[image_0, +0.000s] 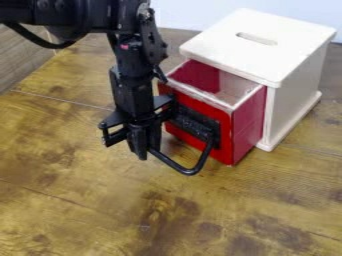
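A white cabinet (285, 55) stands at the upper right with its red-fronted drawer (241, 130) pulled out, its white interior visible from above. My black gripper (140, 140) hangs low in front of the drawer's left part, fingertips pointing down beside the red front. A black loop of cable or bar curves from it across the drawer front. Whether the fingers are open or shut, or hold anything, is unclear.
The wooden floor (80, 200) is clear at the left and in front. A pale wall runs behind the cabinet, and a lighter panel lies at the top left.
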